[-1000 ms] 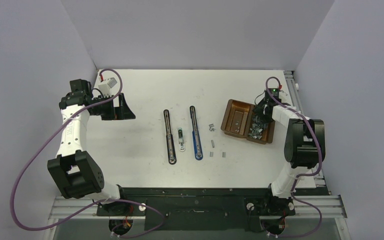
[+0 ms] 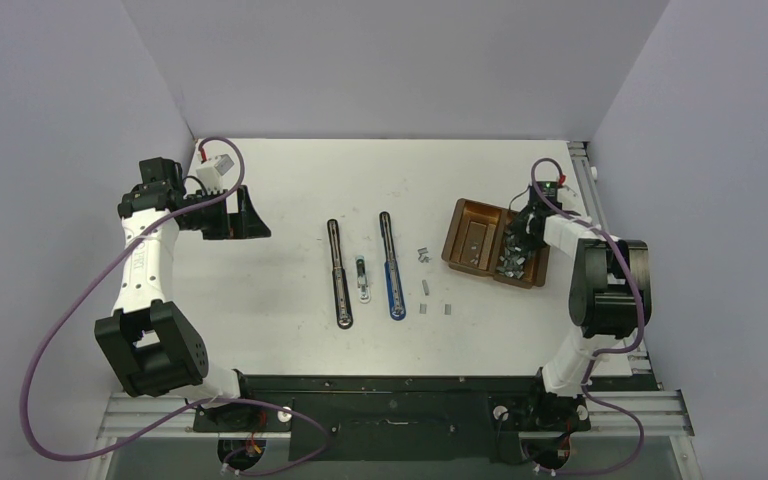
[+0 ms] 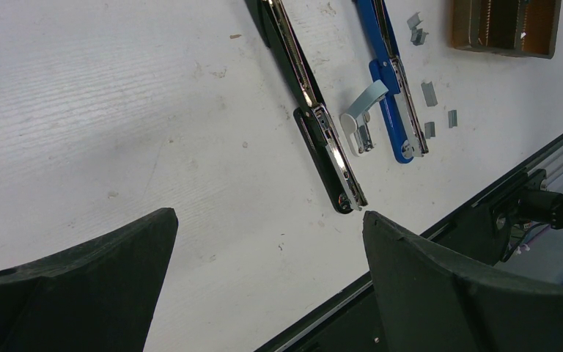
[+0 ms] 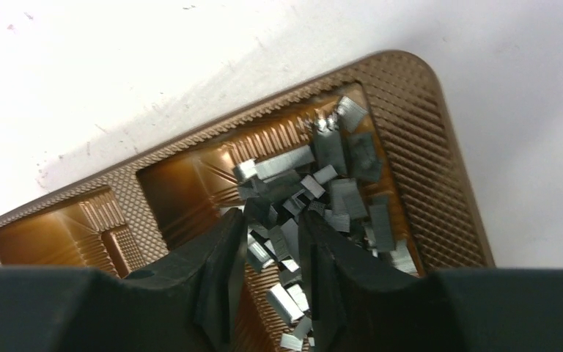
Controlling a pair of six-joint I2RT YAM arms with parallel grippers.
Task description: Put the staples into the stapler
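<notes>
A brown divided tray [image 2: 460, 232] sits at the right of the table, its right part heaped with grey staple strips [image 4: 344, 198]. My right gripper is down over that heap, fingers part open; whether a strip is between them I cannot tell. Three staplers lie mid-table: a long black one [image 2: 341, 290], a small white one [image 2: 363, 280] and a long blue one [image 2: 396, 290]. My left gripper hangs open over the table's left side, nothing between its fingers.
Several loose staple pieces [image 3: 429, 93] lie between the blue stapler and the tray. The left and back of the table are clear. Walls enclose the sides and back.
My right arm has shifted very slightly toward the front at the tray. The left arm and the staplers have not moved.
</notes>
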